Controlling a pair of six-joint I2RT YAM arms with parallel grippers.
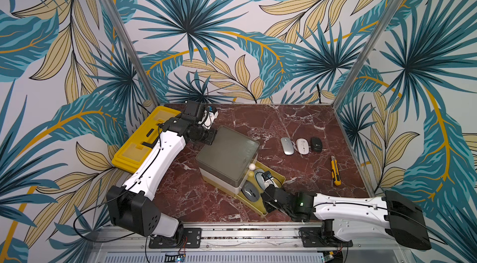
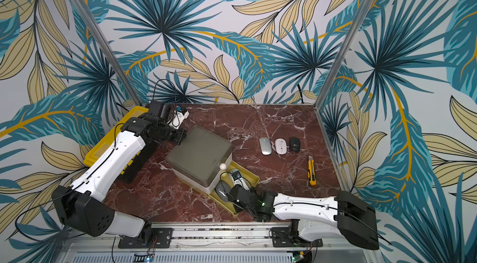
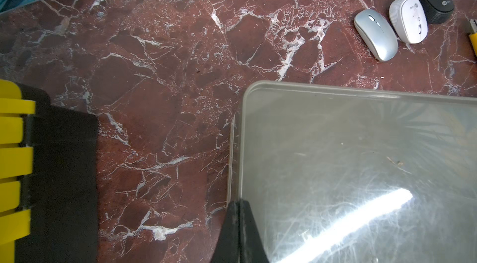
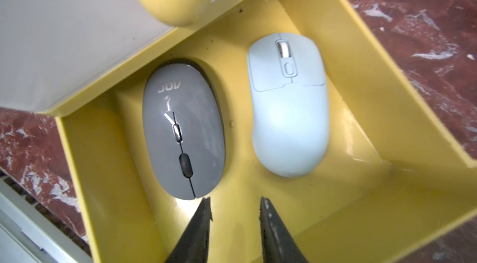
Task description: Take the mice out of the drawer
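A grey mouse [image 4: 183, 129] and a light blue mouse [image 4: 289, 109] lie in the pulled-out yellow drawer [image 4: 397, 114] of the box [image 1: 226, 148]. My right gripper is over the drawer, below both mice in its wrist view. Its fingertips stand apart with drawer floor visible between them; whether anything lower is between the fingers is unclear. My left gripper is shut at the left edge of the grey lid [image 3: 357, 153], nothing visible between its fingers.
Silver [image 1: 287, 145], white [image 1: 302, 146] and black [image 1: 316, 144] mice lie in a row on the table [image 1: 298, 119], with a yellow cutter [image 1: 335, 172] to their right. A yellow case [image 1: 134, 146] stands at left. The back of the table is mostly clear.
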